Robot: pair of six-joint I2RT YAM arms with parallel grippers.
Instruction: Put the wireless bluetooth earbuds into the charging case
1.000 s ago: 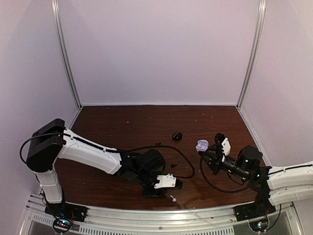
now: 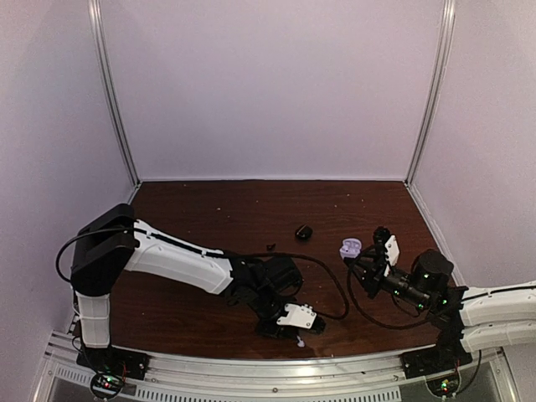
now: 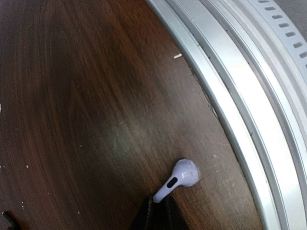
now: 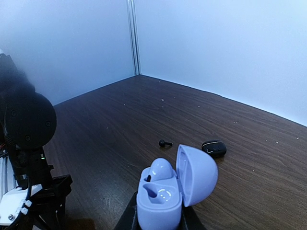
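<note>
The lilac charging case [image 4: 159,213] is held by my right gripper [image 2: 357,261], shut on its lower body. Its lid [image 4: 197,175] stands open; one lilac earbud [image 4: 161,169] sits in a slot, and the other slot is empty. A second lilac earbud [image 3: 184,173] is at the table's front edge, its stem pointing at the fingertips of my left gripper. The stem's end meets those fingers, which are close together. Whether they grip it is unclear. In the top view only a bit of this earbud [image 2: 301,342] shows below the left gripper.
A black case [image 4: 214,148] and a small black earbud [image 4: 163,143] lie farther back on the table. The metal rail [image 3: 225,105] runs close beside the loose lilac earbud. Much of the left and back table is clear.
My left arm has moved right over the lilac earbud, which has shifted slightly right. A small black piece near the arm is now hidden. The right gripper with the case has moved slightly right.
</note>
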